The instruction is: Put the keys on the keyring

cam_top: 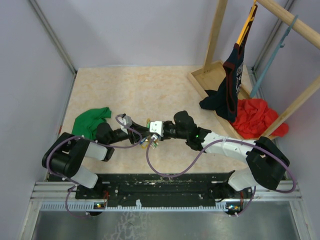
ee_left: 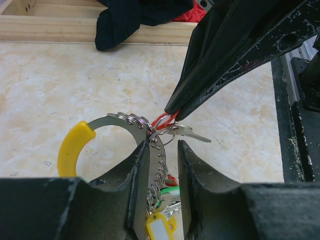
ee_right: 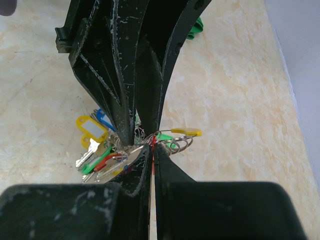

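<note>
My two grippers meet over the bunch of keys and rings at the table's front middle. My left gripper is open, with a small ring and key (ee_left: 190,134) near and partly between its tips. My right gripper is shut, with a thin red cord or ring at its tips, also seen by the left wrist camera. Below hang coiled rings, a yellow-handled piece (ee_left: 75,145), yellow and blue tags (ee_right: 90,127), green and red pieces, and several silver keys. Which rings are linked I cannot tell.
A green cloth (cam_top: 90,122) lies at the left. A wooden stand (cam_top: 210,75) with hanging dark fabric and a red cloth (cam_top: 257,117) fills the right. The back middle of the table is clear.
</note>
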